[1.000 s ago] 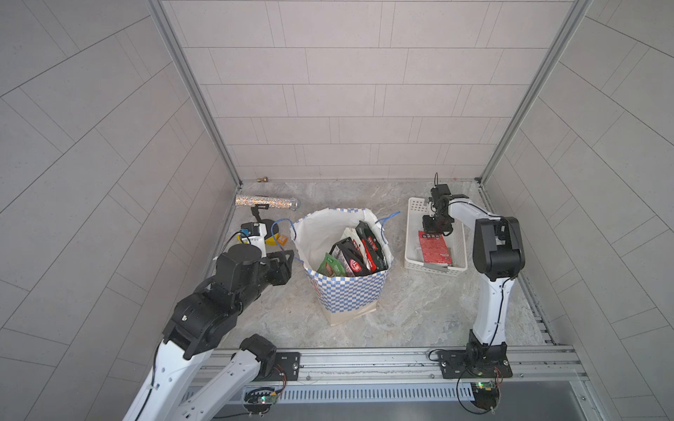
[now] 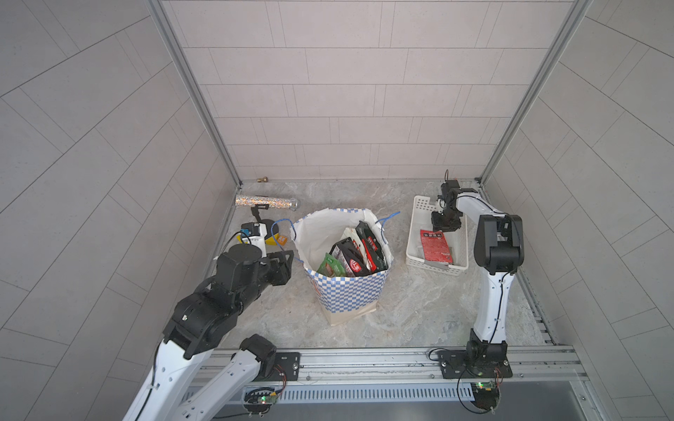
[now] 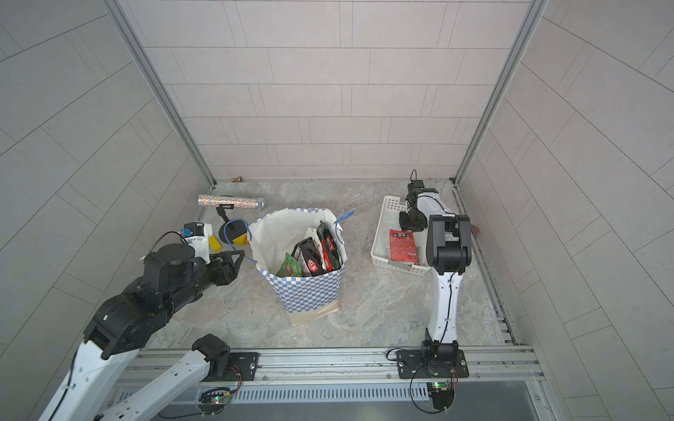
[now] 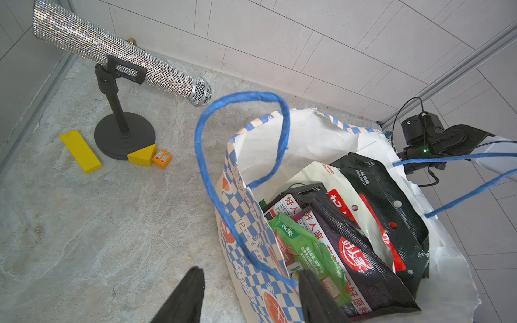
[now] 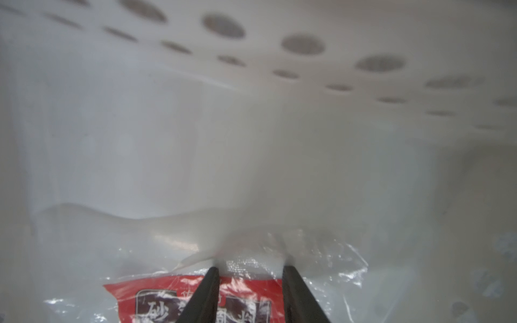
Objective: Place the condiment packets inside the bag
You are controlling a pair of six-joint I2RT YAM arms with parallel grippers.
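A red condiment packet [image 2: 436, 246] lies in the white basket [image 2: 414, 242] on the right. In the right wrist view, its clear top edge and red printed face [image 5: 161, 293] show at the bottom. My right gripper is over this top end, fingers apart; contact with the film cannot be told. The blue-and-white checked bag [image 2: 347, 293] stands upright in the middle, mouth open, holding several packets, among them a green one [image 4: 309, 247] and a black one [image 4: 358, 258]. Beside its left rim, my left gripper is open, the blue handle [image 4: 226, 215] running close to one finger.
A glittery microphone [image 4: 118, 51] on a black stand [image 4: 123, 132] is at the back left, with yellow blocks [image 4: 80, 151] and a small orange block [image 4: 161, 158] near its base. Clear floor lies between the bag and the basket.
My right gripper has moved right within the basket, toward its right side. The red packet and basket have shifted very slightly. The left arm and bag look unchanged.
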